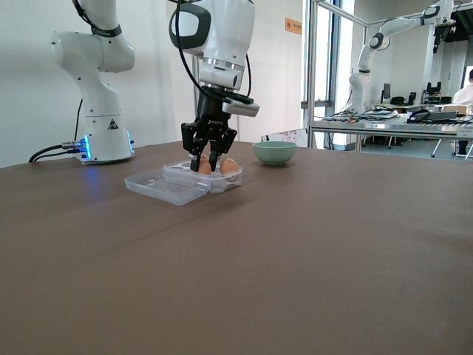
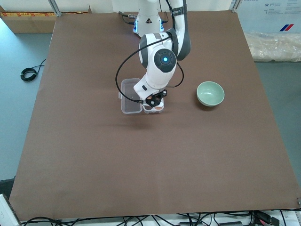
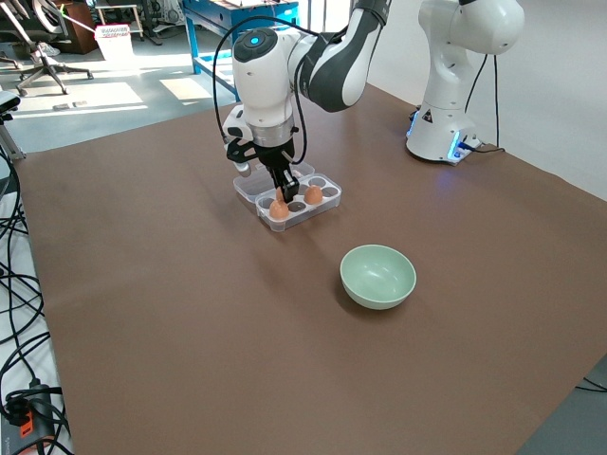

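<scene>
My black gripper (image 1: 204, 161) is lowered into a clear plastic egg box (image 3: 296, 213), its fingers around or beside one brown egg (image 3: 279, 209); whether they grip it I cannot tell. A second egg (image 1: 229, 166) sits in the box to the side. The box's empty clear lid (image 2: 130, 106) lies open beside it, attached or touching. In the left view the gripper's wrist hides most of the eggs. A pale green bowl (image 2: 210, 93) stands empty on the brown table, apart from the box.
The robot's white base (image 1: 107, 143) stands behind the box, with cables at its side. The brown table (image 2: 150, 165) is clear across its front and middle. Cables lie beyond the table's edge.
</scene>
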